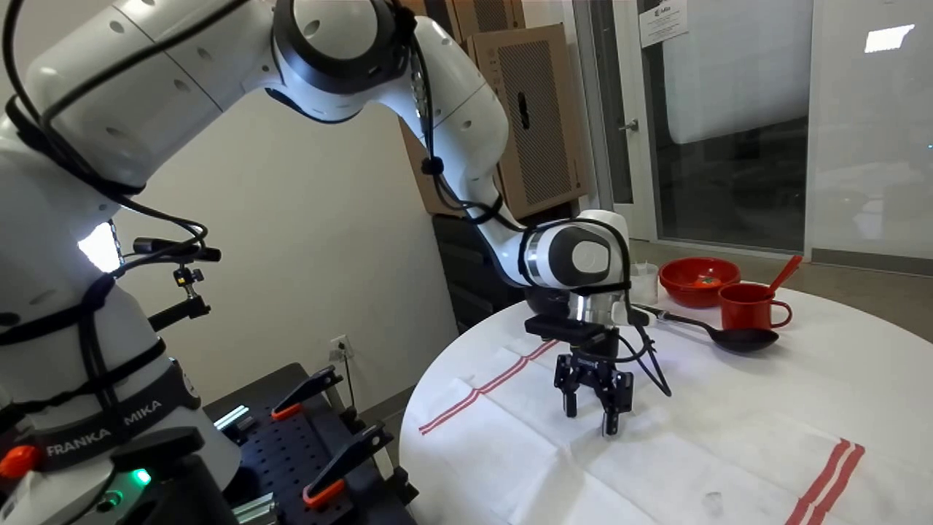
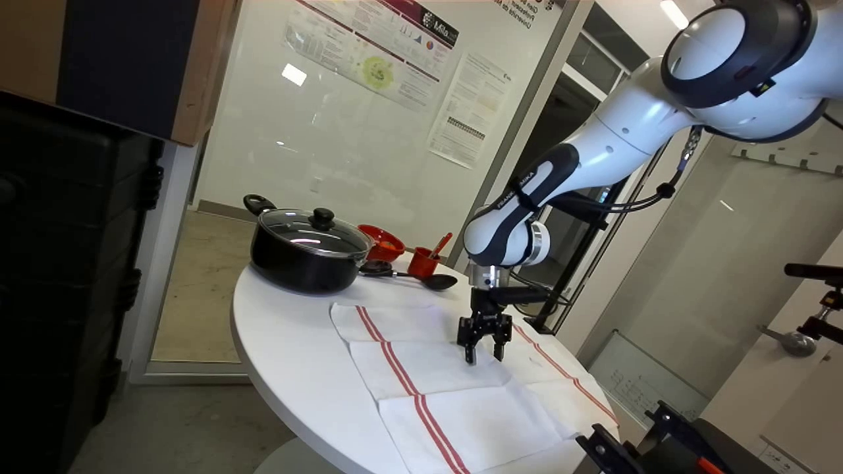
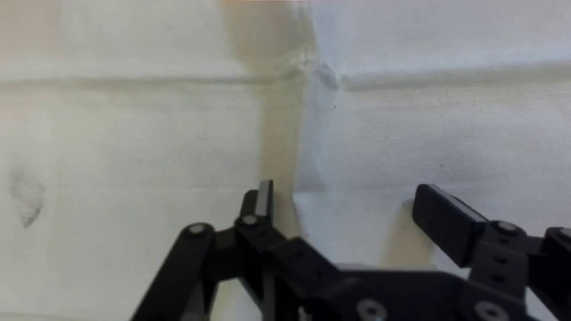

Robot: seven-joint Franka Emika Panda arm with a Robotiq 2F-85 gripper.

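Note:
A white towel with red stripes (image 1: 516, 464) lies spread over the round table, creased along fold lines. In the wrist view its cloth (image 3: 160, 144) fills the background, with a raised crease running up between the fingers. My gripper (image 1: 590, 420) points down, low over the middle of the towel, its fingers apart. Seen from the other side, the gripper (image 2: 485, 357) stands between the two striped ends. The fingers are part open and no cloth is visibly pinched; whether the tips touch the towel is hard to tell.
At the table's far side stand a black pot with a glass lid (image 2: 308, 249), a red bowl (image 1: 700, 280), a red mug (image 1: 748, 308) with a red utensil, and a black ladle (image 1: 743, 340). A clear cup (image 1: 643, 283) is behind the wrist. The towel's near area is unobstructed.

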